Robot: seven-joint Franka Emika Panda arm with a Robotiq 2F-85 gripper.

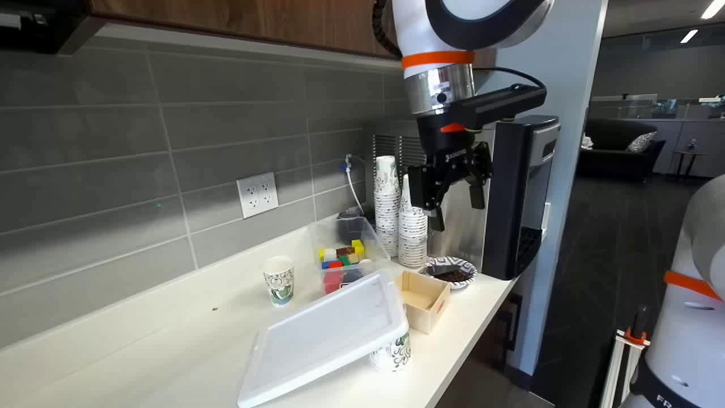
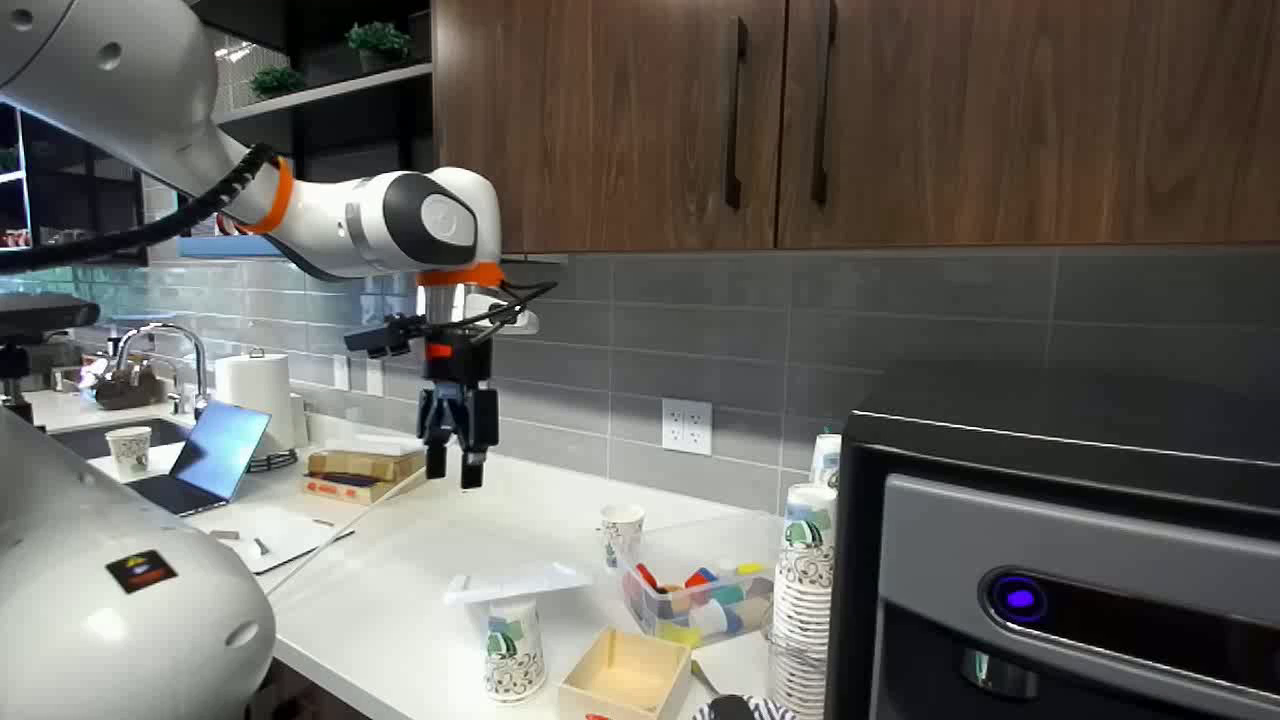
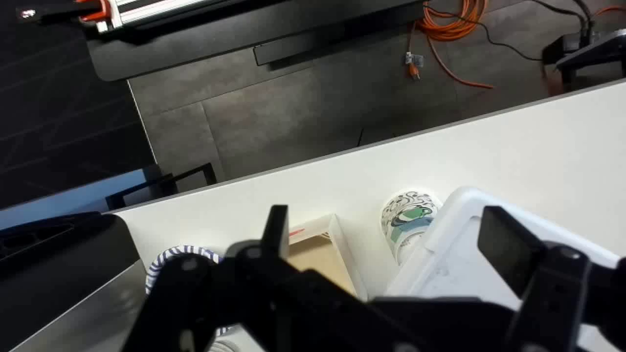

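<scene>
My gripper (image 1: 460, 219) is open and hangs high above the counter, with nothing between its fingers; it shows again as the gripper (image 2: 455, 478) in the second exterior view. Below, a white lid (image 1: 333, 333) lies tilted, one end propped on a patterned paper cup (image 1: 392, 353). Beside that cup sits a small open wooden box (image 1: 426, 306), its visible floor bare. Behind the lid, a clear bin (image 2: 672, 606) holds colored blocks and other small items. Another paper cup (image 1: 279, 280) stands near the wall. In the wrist view, the fingers partly cover the box and the lid (image 3: 452, 264).
Tall stacks of paper cups (image 1: 412, 238) stand beside the black and steel machine (image 1: 506, 197). A patterned bowl (image 1: 464, 264) with dark contents lies next to the box. A laptop (image 2: 216, 456) stands farther along the counter. The counter's left part (image 1: 136, 370) is clear.
</scene>
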